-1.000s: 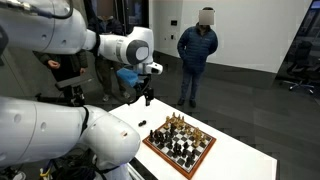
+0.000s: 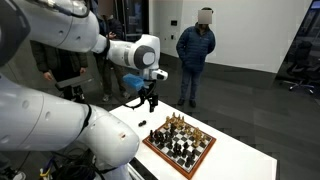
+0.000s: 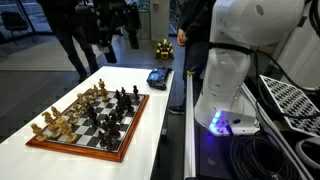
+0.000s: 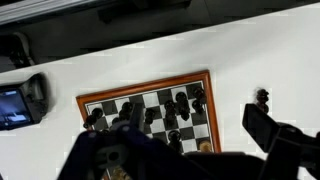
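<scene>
My gripper [image 2: 147,92] hangs in the air above the white table, left of the chessboard [image 2: 205,155]. It is open, with nothing between its fingers. The wrist view looks down on the dark chess pieces [image 4: 182,106] along one side of the board, whose lower part is cut off. A lone dark piece [image 4: 262,99] is off the board on the bare table. In exterior view 2, light wooden pieces [image 3: 62,126] stand at the far left side of the board and dark ones [image 3: 112,128] at the right.
A dark device with a small screen [image 4: 12,108] is at the table's edge; beyond that edge lies dark floor. A person in a blue jacket [image 2: 195,48] stands behind the table. Bare white tabletop [image 2: 240,160] lies right of the board.
In exterior view 1 my gripper has shifted slightly right and down. The board and its pieces look the same.
</scene>
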